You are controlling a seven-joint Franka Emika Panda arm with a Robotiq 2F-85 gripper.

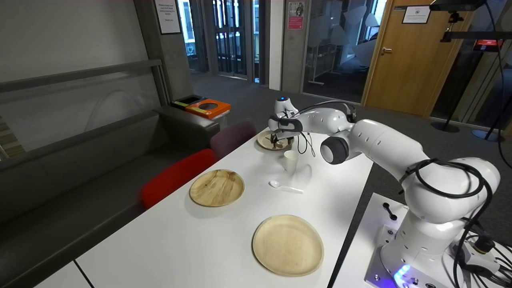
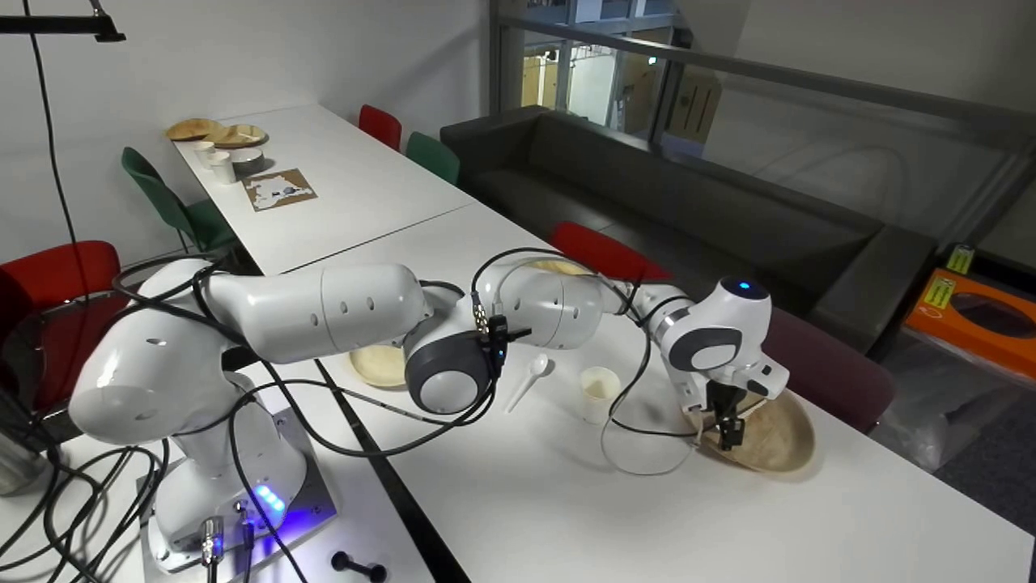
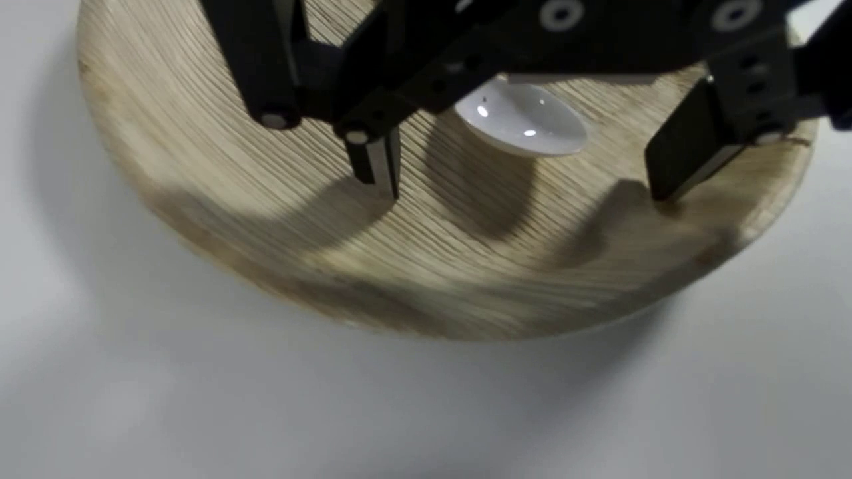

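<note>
At the table's far end in exterior view 1, my gripper (image 1: 282, 142) is low over a round wooden plate (image 1: 263, 139). In the wrist view the gripper stands open, its fingers (image 3: 683, 152) well apart above the ribbed plate (image 3: 319, 275). The glossy bowl of a white spoon (image 3: 527, 120) shows between and behind them; the gripper body hides its handle. No finger is seen closed on the spoon. Whether a fingertip touches the plate, I cannot tell. Exterior view 2 has the gripper (image 2: 725, 416) over the same plate (image 2: 784, 437).
Nearer the base are a white cup (image 1: 291, 161) and a white spoon (image 1: 286, 187). Two more wooden plates lie empty, one at the left table edge (image 1: 217, 187) and one in front (image 1: 288, 245). A cable (image 2: 641, 470) hangs beside the gripper. The front-left tabletop is clear.
</note>
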